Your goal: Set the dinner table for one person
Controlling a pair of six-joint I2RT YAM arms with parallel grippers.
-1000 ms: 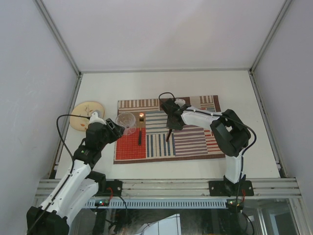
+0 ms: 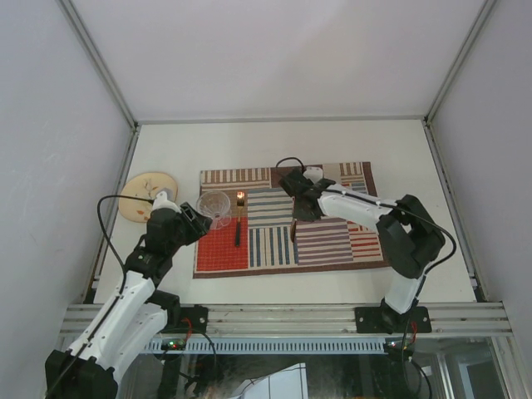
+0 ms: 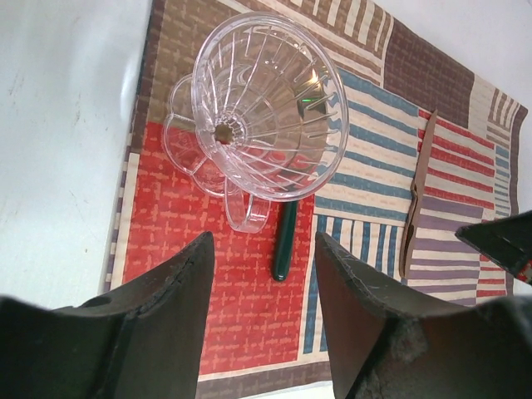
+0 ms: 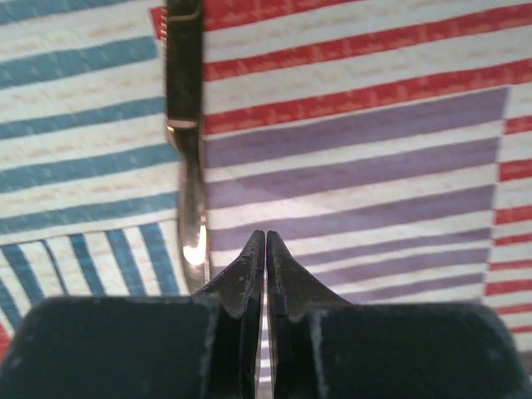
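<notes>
A patchwork placemat [image 2: 274, 258] covers the middle of the table. At its left lies a dark-handled fork [image 2: 238, 231], partly behind a clear ribbed glass [image 3: 270, 100] in the left wrist view. A knife [image 4: 184, 100] lies lengthwise near the mat's middle. My left gripper stands open near the glass, nothing between its fingers. My right gripper is shut over the mat just right of the knife, with nothing showing between its fingers.
A pale round plate [image 2: 141, 184] lies on the white table [image 2: 366, 141] at the left, partly behind the left arm. Bare table surrounds the mat.
The right arm has moved right and its elbow has shifted outward. The knife's visible end sits slightly farther right and straighter. The left arm is unchanged.
</notes>
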